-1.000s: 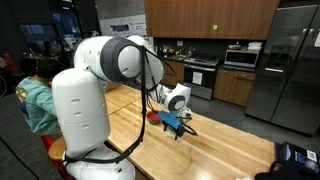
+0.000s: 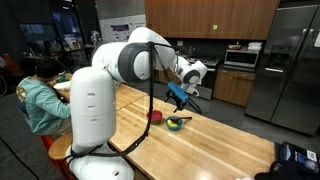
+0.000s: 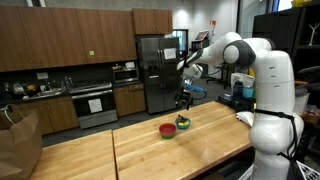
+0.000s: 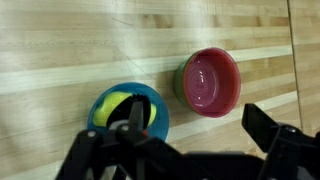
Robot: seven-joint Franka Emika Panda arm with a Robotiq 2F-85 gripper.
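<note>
My gripper stands open with its dark fingers spread wide, and nothing shows between them. It hangs above the table in exterior view 1, over the blue bowl. In the wrist view that blue bowl holds something yellow and something dark, partly covered by one of my fingers. A red bowl sits right beside it and looks empty from above. Exterior view 2 has the red bowl left of the blue bowl, both upright on the wooden table.
Bare wooden tabletop stretches toward the front and right. Dark items lie at the right edge in exterior view 1. A person sits at the left, beyond the table. Several objects stand on the right side in exterior view 2.
My gripper has risen from low over the blue bowl to well above it. Both bowls stay in about the same places.
</note>
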